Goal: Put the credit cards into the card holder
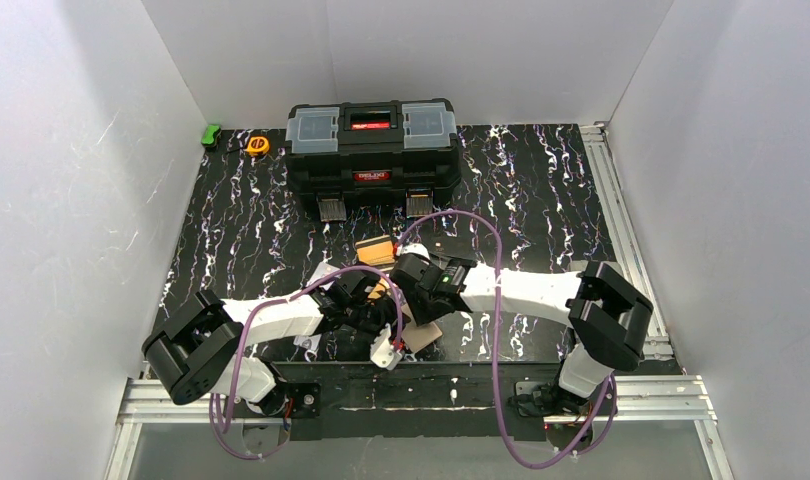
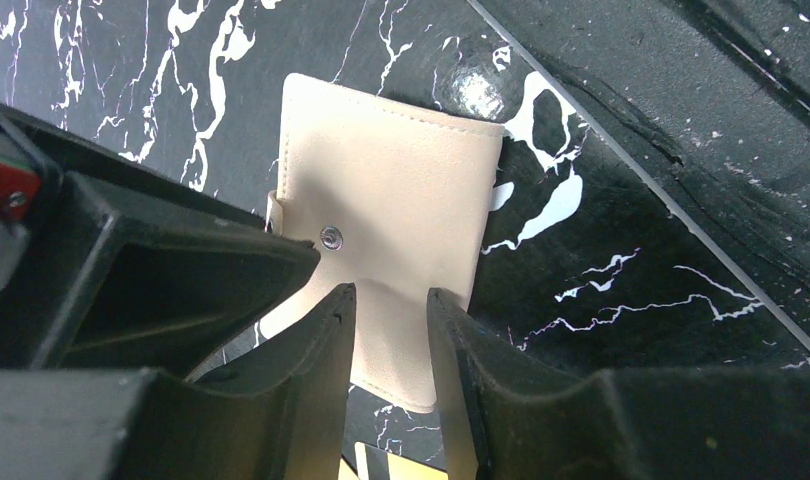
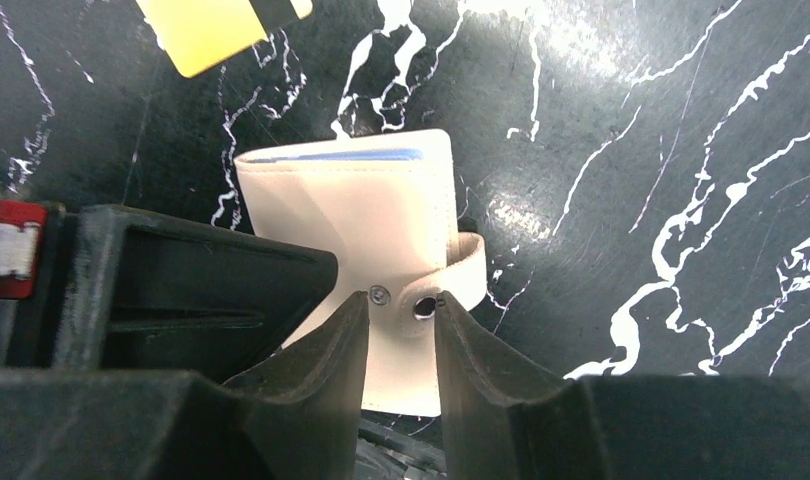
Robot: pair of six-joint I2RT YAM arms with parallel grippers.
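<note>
A beige leather card holder (image 1: 421, 336) lies near the table's front edge beneath both grippers. In the right wrist view the holder (image 3: 331, 210) shows a blue layer inside its top edge, a snap and a raised strap (image 3: 451, 275). My right gripper is part open, its fingertips at the strap. My left gripper is part open over the holder (image 2: 391, 190), fingertips apart on or just above the leather. Yellow cards (image 1: 375, 250) lie behind the grippers; one card (image 3: 206, 30) shows at the top of the right wrist view.
A black toolbox (image 1: 371, 160) stands at the back. An orange tape (image 1: 258, 146) and a green object (image 1: 211, 136) are at the back left. Pale papers (image 1: 317, 275) lie under the left arm. The right part of the table is mostly clear.
</note>
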